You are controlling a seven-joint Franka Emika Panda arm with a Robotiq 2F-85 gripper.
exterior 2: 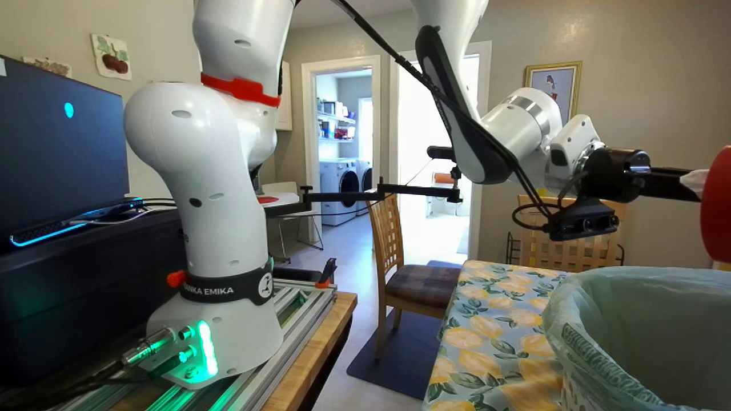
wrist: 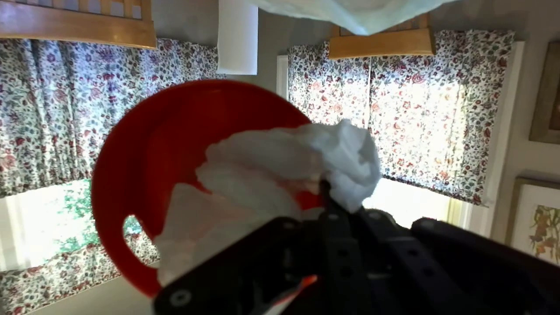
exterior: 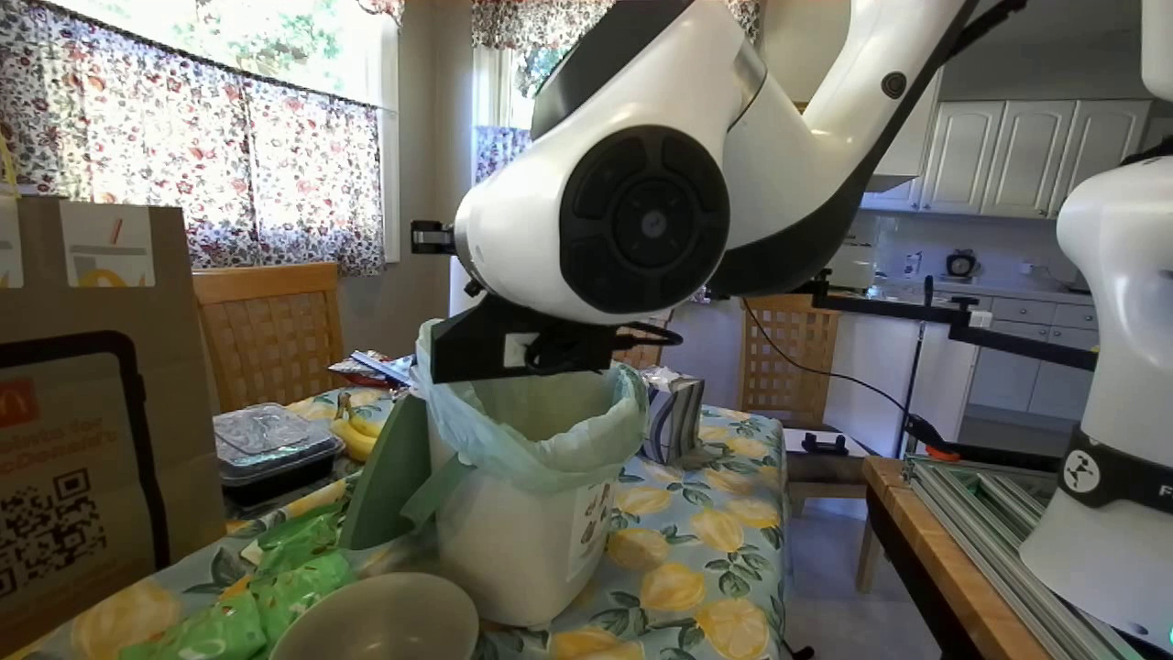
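Note:
In the wrist view a red dish [wrist: 173, 126] with a handle-like opening stands at my fingertips, and a crumpled white tissue [wrist: 252, 162] lies across it. My gripper is shut, its fingertips at the dish's edge and partly covered by the tissue. At the right border of exterior view 2, the red dish [exterior 2: 718, 205] is on edge, tipped steeply, beyond the gripper [exterior 2: 690, 184]. Below it and towards the viewer is the white bin [exterior: 500, 561] lined with a pale green bag [exterior: 533, 456]. In exterior view 1 the arm hides the dish.
On the lemon-patterned tablecloth [exterior: 682, 550] are a grey bowl [exterior: 379, 621], green packets [exterior: 264, 599], bananas [exterior: 357, 438] and a black container [exterior: 275, 445]. A paper bag [exterior: 99, 418] stands left; a striped box [exterior: 673, 412] sits behind the bin. Cloth right of the bin is clear.

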